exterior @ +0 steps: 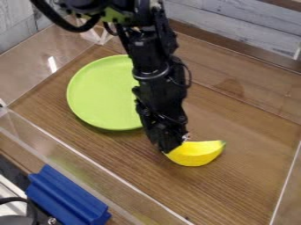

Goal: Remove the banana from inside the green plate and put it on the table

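The yellow banana (198, 154) lies on the brown table, in front of and to the right of the green plate (100, 95). It is clear of the plate's rim. My black gripper (168, 144) reaches down at the banana's left end, its tip hiding part of that end. The arm covers the right side of the plate, and the plate's visible surface is empty. How the fingers stand against the banana cannot be made out.
A blue block-like object (66, 199) stands at the lower left, outside the clear side wall. Bare tabletop (241, 110) stretches to the right and behind the banana. A pale wooden wall (241, 26) closes off the back.
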